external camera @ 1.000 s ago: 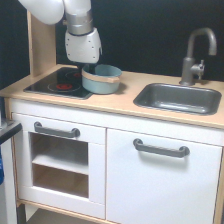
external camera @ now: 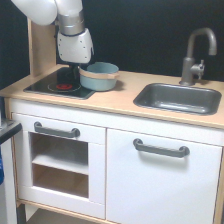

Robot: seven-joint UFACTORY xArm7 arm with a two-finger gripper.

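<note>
A blue-grey pot (external camera: pixel 101 80) is at the right side of the dark stove top (external camera: pixel 45 87), near its right edge. Behind and to the left of the pot, my white arm reaches down from the upper left. The gripper (external camera: pixel 76 68) is at the pot's left rim, its fingers small and dark against the background. Whether they are open or shut on the rim does not show clearly. I cannot tell if the pot's base rests on the surface.
A red-marked burner (external camera: pixel 65 87) shows on the stove. To the right are a sink (external camera: pixel 178 98) and a tall grey faucet (external camera: pixel 190 65). Bare wooden counter (external camera: pixel 125 92) lies between pot and sink. An open-fronted oven (external camera: pixel 60 160) and a white cabinet door (external camera: pixel 160 180) are below.
The arm has shifted left and slightly down. The pot appears a little farther left and higher in the picture than before.
</note>
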